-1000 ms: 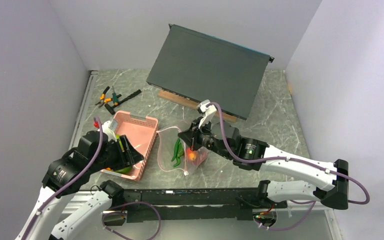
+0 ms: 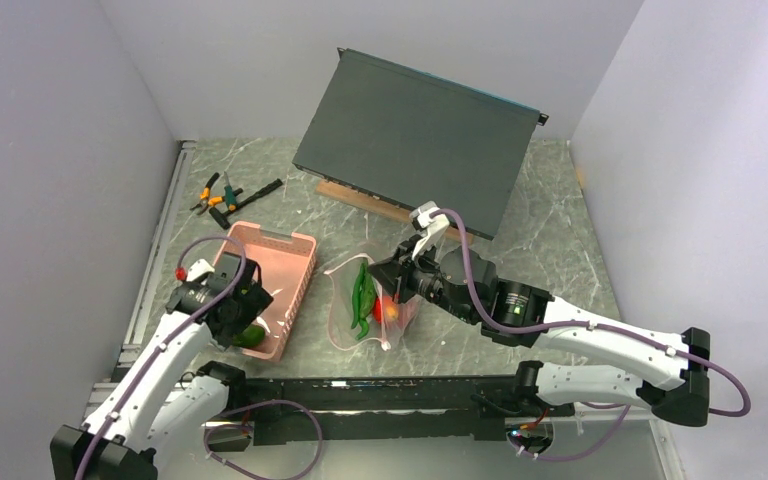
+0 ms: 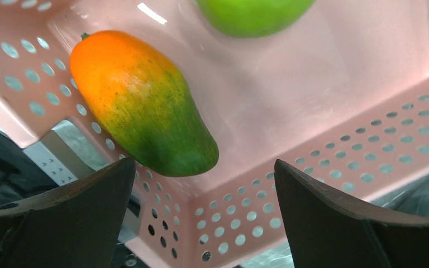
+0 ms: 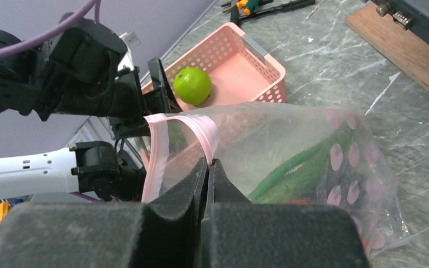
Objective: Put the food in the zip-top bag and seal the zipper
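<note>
The clear zip top bag (image 2: 340, 310) with a pink zipper edge lies mid-table, holding long green peppers (image 2: 362, 300) and a red-orange item (image 2: 386, 309). My right gripper is shut on the bag's mouth edge, which rises to its fingertips. In the pink basket (image 3: 313, 84), an orange-and-green papaya (image 3: 145, 103) lies along the wall, and a round green fruit (image 4: 192, 85) sits apart from it. My left gripper stands open over the basket, nothing between its fingers; the papaya is ahead of them, nearer the left finger (image 3: 84, 206).
Behind the basket lie hand tools (image 2: 228, 198). A large dark case (image 2: 420, 135) on a wooden strip (image 2: 360, 198) fills the back of the table. Bare tabletop (image 2: 550, 240) shows at the right.
My left gripper has shifted over the basket and now covers more of the papaya from above. The right gripper and the bag's mouth have moved slightly right.
</note>
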